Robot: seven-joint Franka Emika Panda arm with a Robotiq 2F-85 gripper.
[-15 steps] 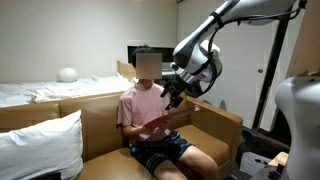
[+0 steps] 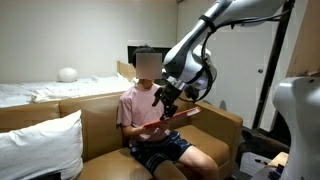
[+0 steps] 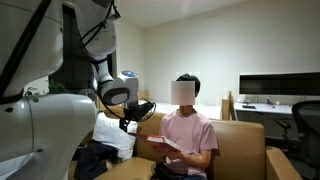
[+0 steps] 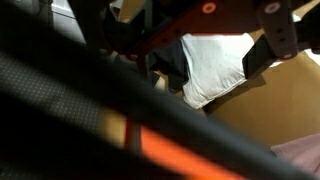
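A seated person in a pink shirt holds a flat red object, like an open book, above the lap. In exterior view 1 my gripper hangs in front of the person's chest, above the red object and apart from it as far as I can tell. In exterior view 2 the gripper shows at the person's side. The wrist view has the dark fingers spread apart, with only the background in the gap. A blurred orange-red strip crosses the bottom of that view, close to the camera.
The person sits on a tan sofa. A white pillow leans on its left part. Behind stands a bed with white covers. A desk with a dark monitor is at the back right in exterior view 2.
My gripper has come slightly left and down in exterior view 1, nearer the person and the red object. The person has barely moved.
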